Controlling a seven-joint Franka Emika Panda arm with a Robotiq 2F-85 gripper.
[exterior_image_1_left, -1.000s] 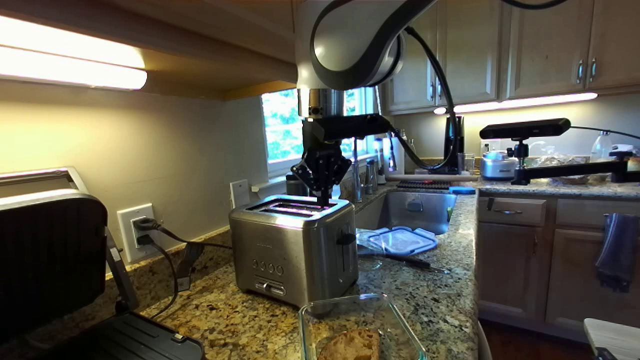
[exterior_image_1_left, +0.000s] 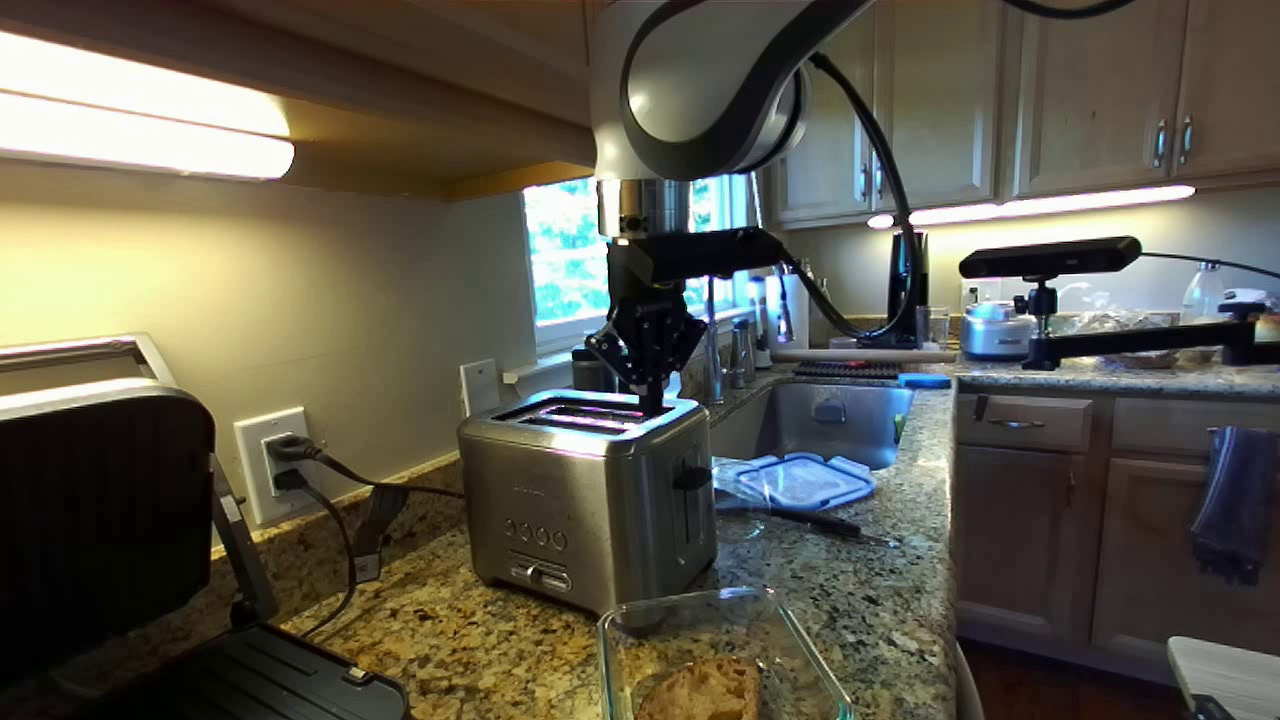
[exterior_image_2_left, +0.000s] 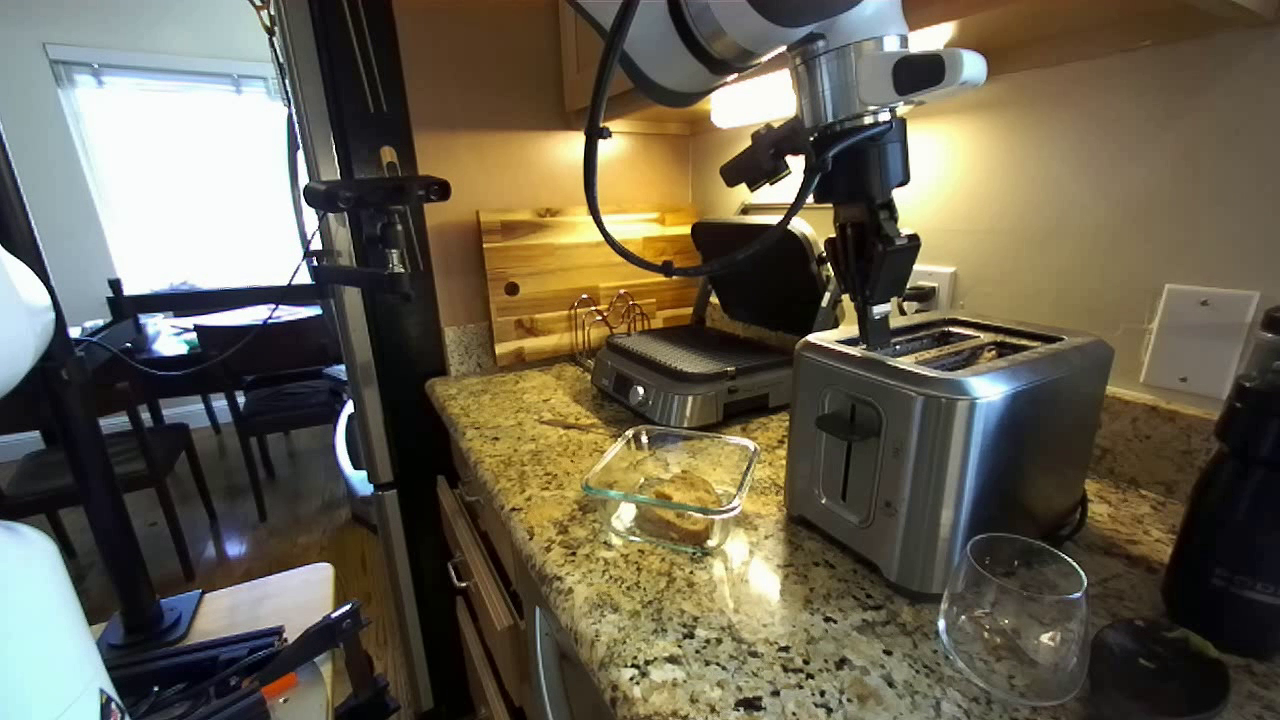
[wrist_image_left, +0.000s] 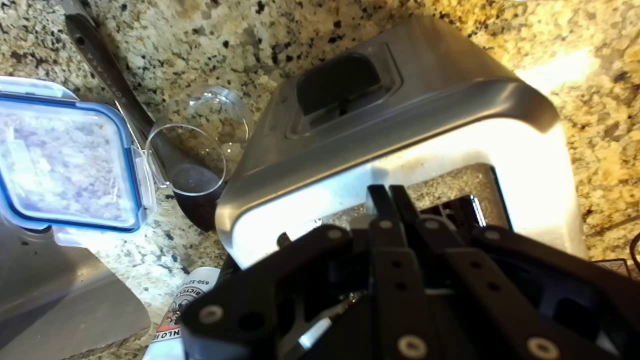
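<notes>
My gripper (exterior_image_1_left: 651, 403) points straight down at the top of the steel toaster (exterior_image_1_left: 576, 510), near the end with the black lever (exterior_image_2_left: 847, 420). Its fingers (exterior_image_2_left: 879, 332) are shut together, and nothing shows between them. In exterior view 2 the tips reach the toaster's top by the near end of a slot; contact cannot be told. Something brownish shows inside the other slot (exterior_image_2_left: 978, 358), too unclear to name. A slice of bread (exterior_image_2_left: 681, 498) lies in the clear glass dish (exterior_image_2_left: 624, 516) beside the toaster. In the wrist view my gripper hides much of the toaster's top.
A clear drinking glass (exterior_image_2_left: 1014, 624) stands near the toaster's lever end. Beyond it lie a dark-handled utensil (wrist_image_left: 111, 72) and a blue-rimmed lid (wrist_image_left: 66, 162) by the sink (exterior_image_1_left: 828, 414). An open grill (exterior_image_2_left: 708, 354) occupies the counter on the other side.
The gripper has shifted very slightly to the right in exterior view 1, its fingers still shut. The toaster, dish and bread have not moved.
</notes>
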